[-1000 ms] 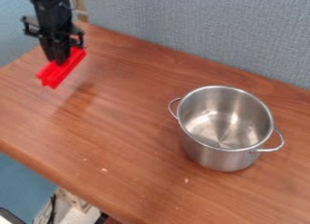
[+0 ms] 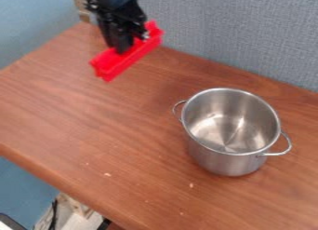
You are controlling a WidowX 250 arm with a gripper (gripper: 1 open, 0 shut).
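My gripper (image 2: 122,36) is in the upper middle of the camera view, black, holding a red block (image 2: 118,57) raised over the back of the wooden table. The fingertips are partly hidden at the block. A steel pot (image 2: 231,157) with two side handles stands upright on the right, apart from the block, below and right of it.
The wooden table (image 2: 87,141) is clear at left and middle. A grey padded wall (image 2: 248,38) rises behind it. A blue surface lies beyond the left front edge, with a cable and a wooden piece at the bottom.
My gripper has carried the red block to the right and upward, toward the back middle of the view. The pot has not moved.
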